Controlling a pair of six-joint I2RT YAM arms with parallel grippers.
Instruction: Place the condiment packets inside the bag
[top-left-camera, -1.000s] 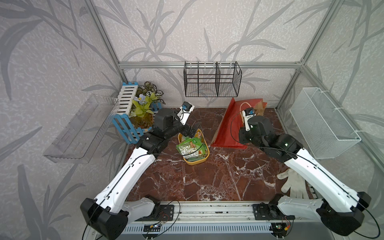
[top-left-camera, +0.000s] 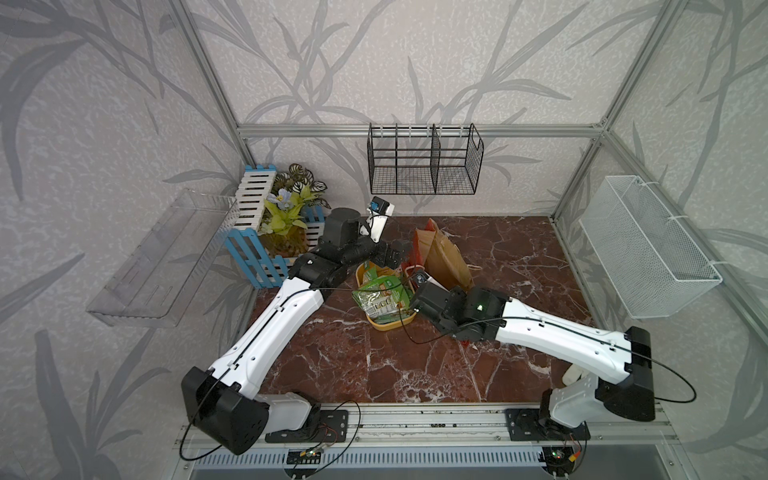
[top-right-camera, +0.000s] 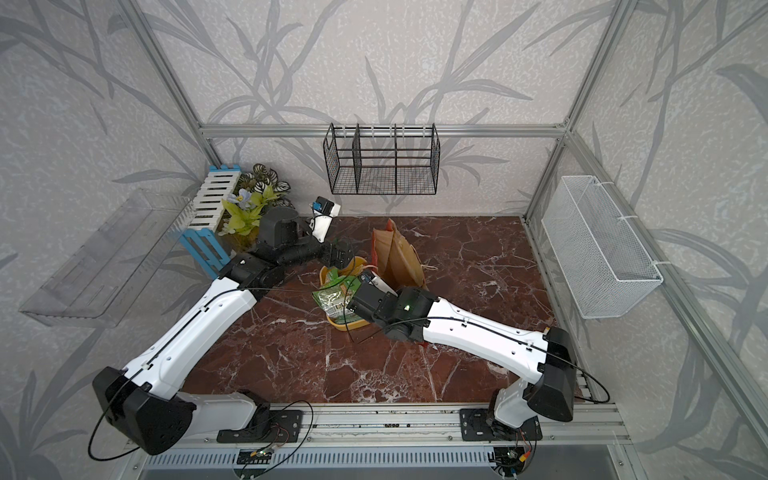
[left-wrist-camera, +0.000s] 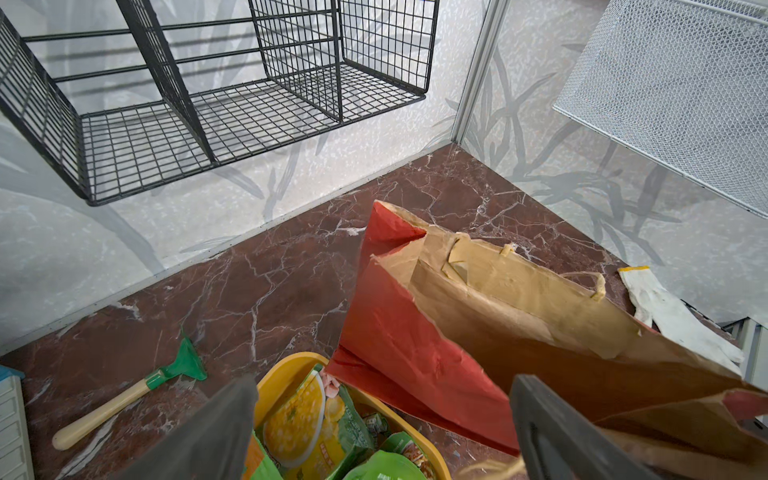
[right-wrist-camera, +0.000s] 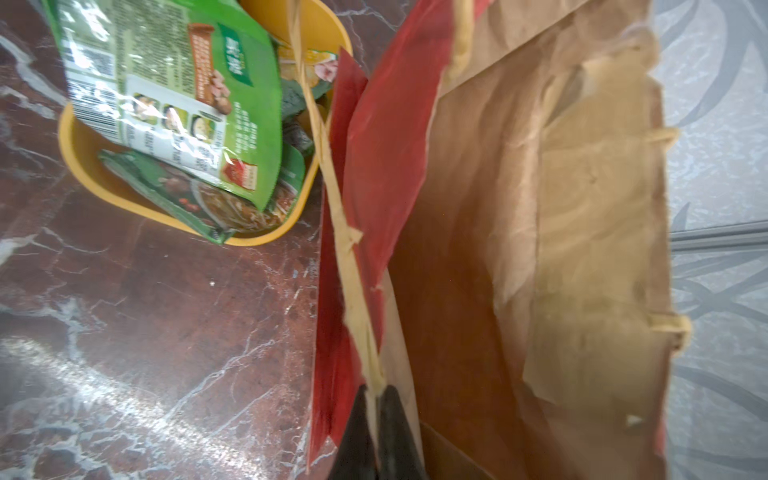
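The paper bag (top-left-camera: 440, 254), red outside and brown inside, stands open beside a yellow basket (right-wrist-camera: 88, 168) of condiment packets (right-wrist-camera: 168, 96), the top one green. My right gripper is shut on the bag's pale paper handle, at the bag's rim next to the basket. My left gripper is open above the basket and the bag's left side, with nothing between its fingers.
A green scraper (left-wrist-camera: 180, 364) lies at the back left, near a fenced planter (top-left-camera: 284, 224). A white glove (left-wrist-camera: 672, 312) lies at the right. Wire baskets hang on the back (top-left-camera: 424, 176) and right (top-left-camera: 648, 248) walls.
My right gripper has moved left and toward the front with the bag, which has shifted from the back right to beside the basket and turned. The left arm has risen slightly.
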